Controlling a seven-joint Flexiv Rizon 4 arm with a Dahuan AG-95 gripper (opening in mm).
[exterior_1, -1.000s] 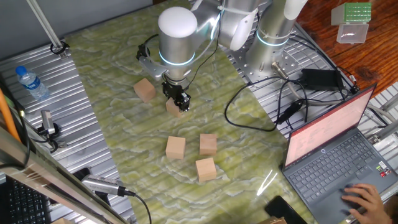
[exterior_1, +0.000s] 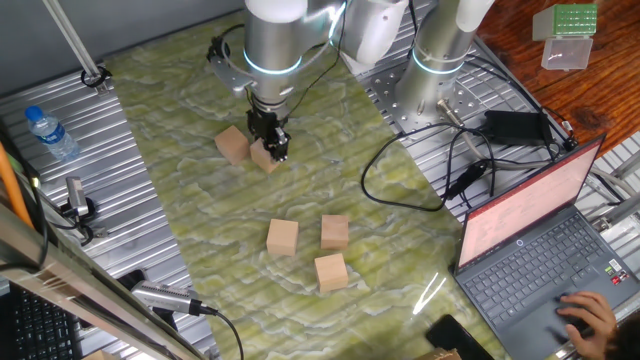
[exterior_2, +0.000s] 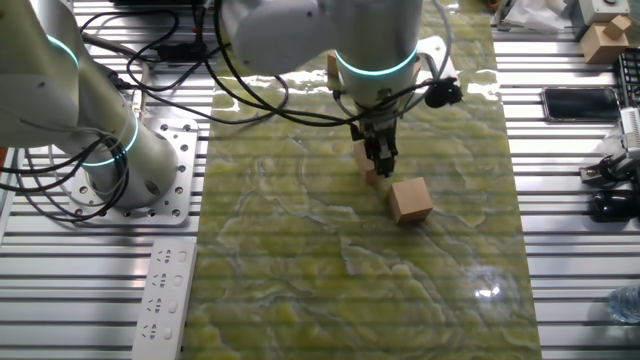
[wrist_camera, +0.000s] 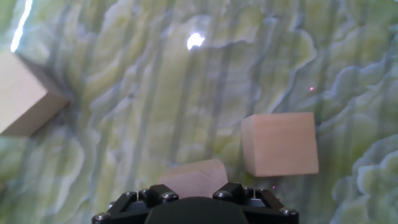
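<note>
Low over the green marbled table, my gripper (exterior_1: 268, 145) is shut on a light wooden block (exterior_1: 263, 157). In the wrist view that held block (wrist_camera: 198, 178) shows between the fingers at the bottom edge, its lower part hidden. Close beside it sits a second wooden block (exterior_1: 232, 146), apart from the held one by a narrow gap; exterior view 2 shows this block (exterior_2: 410, 201) just past the gripper. Three more blocks form a loose group nearer the middle: one left (exterior_1: 283, 237), one right (exterior_1: 335, 231) and one front (exterior_1: 331, 272). Whether the held block touches the table I cannot tell.
A laptop (exterior_1: 530, 260) with a person's hand (exterior_1: 590, 322) on it stands at the right edge. A black cable (exterior_1: 372, 178) loops onto the table's right side. A metal frame (exterior_1: 95, 270) runs along the left. The table's far left area is clear.
My gripper has moved up and left in exterior view 1, and the held block has moved with it toward the second block. The other blocks have stayed in place.
</note>
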